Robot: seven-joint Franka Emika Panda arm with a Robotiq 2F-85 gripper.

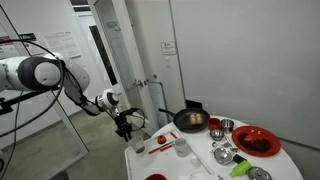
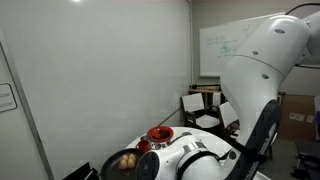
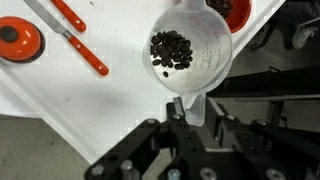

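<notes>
A pale, see-through cup (image 3: 205, 55) with dark beans (image 3: 171, 48) in the bottom fills the upper middle of the wrist view. My gripper is shut on its handle (image 3: 193, 103), at the lower side of the cup. In exterior view 1 the gripper (image 1: 127, 122) is at the table's left edge, with the whitish cup (image 1: 137, 145) just below it. Whether the cup touches the table cannot be told. A red bowl (image 3: 239, 14) holding dark beans is beside the cup at the upper right of the wrist view.
A red-handled knife (image 3: 88, 55) and a round orange-red object (image 3: 20, 40) lie on the white table (image 3: 110, 110). Farther along are a white mug (image 1: 182, 147), a dark pan (image 1: 178, 121) and a large red plate (image 1: 258, 142). The table's edge runs under the cup's side.
</notes>
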